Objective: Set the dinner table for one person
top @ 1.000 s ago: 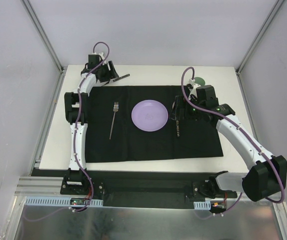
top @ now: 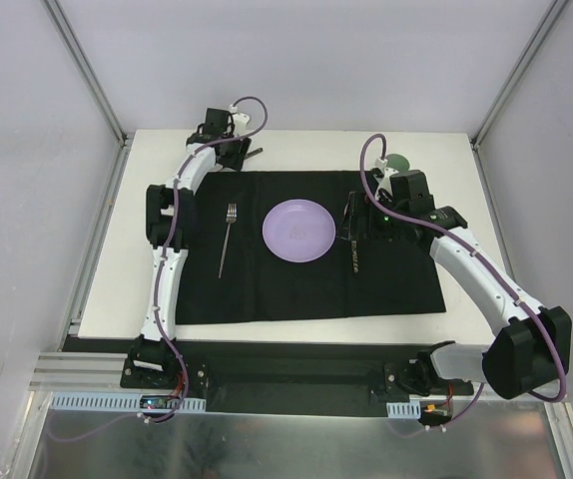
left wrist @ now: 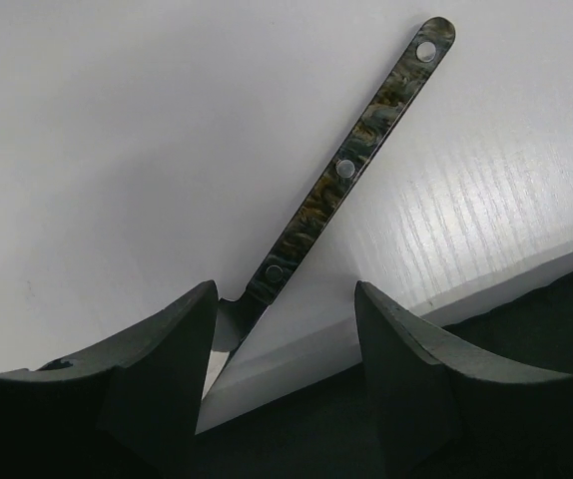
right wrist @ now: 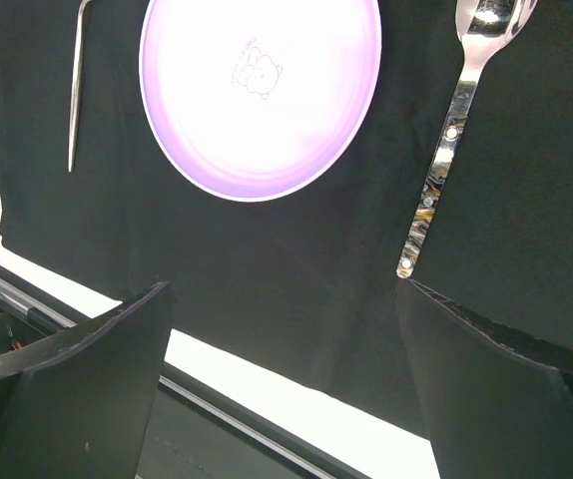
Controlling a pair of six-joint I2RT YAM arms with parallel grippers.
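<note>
A knife with a marbled handle (left wrist: 311, 215) lies on the white table beyond the mat's back edge, under my open left gripper; its blade is partly behind a finger. A purple plate (top: 298, 231) sits mid-mat, a fork (top: 229, 228) to its left. A spoon (right wrist: 444, 150) lies to its right, partly hidden from above by my right gripper, which hangs open over the mat with nothing between its fingers.
The black mat (top: 286, 294) covers most of the white table (top: 117, 299). A green round object (top: 397, 161) sits at the back right, partly hidden. Walls bound the table at the back and sides.
My left gripper has moved right along the back of the table, over the knife's handle. The right arm and the tableware on the mat show no visible change.
</note>
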